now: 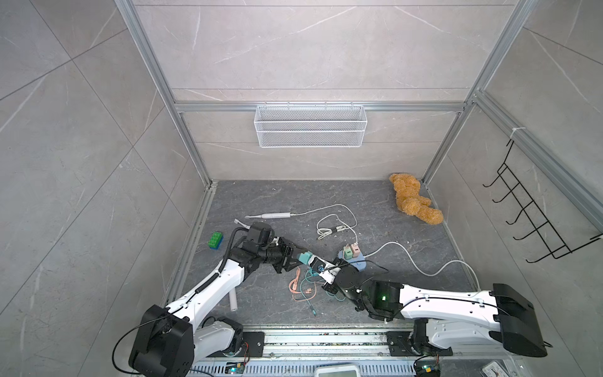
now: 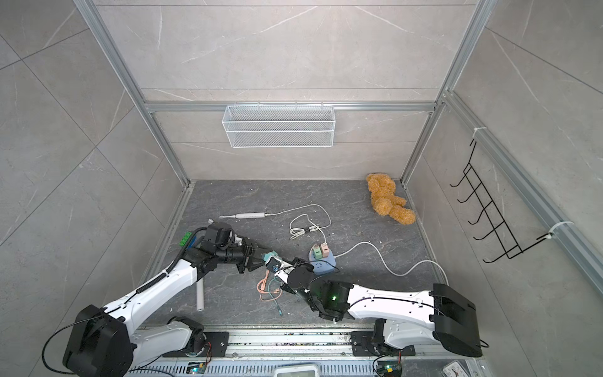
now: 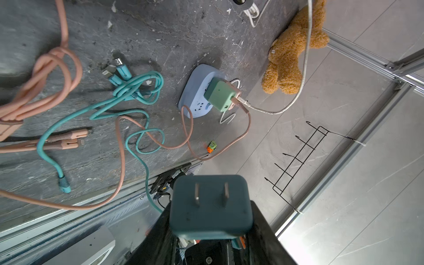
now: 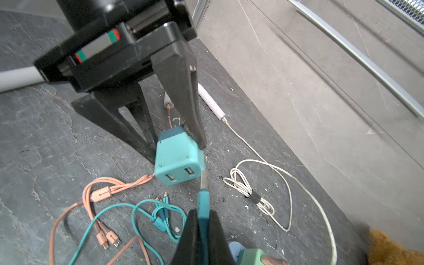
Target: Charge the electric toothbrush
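My left gripper is shut on a teal charger block, whose two prongs face the camera in the left wrist view. Two USB ports show on the block in the right wrist view. My right gripper is shut on a teal cable's plug (image 4: pixel 203 201); its metal tip stands close beside the block's right edge, not lined up with either port. A blue power strip (image 3: pixel 201 88) holds a green charger (image 3: pixel 219 93) and a pink one. The toothbrush (image 1: pixel 275 215) lies at the back left on a white cable (image 1: pixel 317 209).
Coiled teal cable (image 4: pixel 165 212) and pink cable (image 4: pixel 101 194) lie on the floor below the grippers. A teddy bear (image 1: pixel 414 199) sits at the back right, a green brush (image 1: pixel 215 240) at the left. Open floor lies before the back wall.
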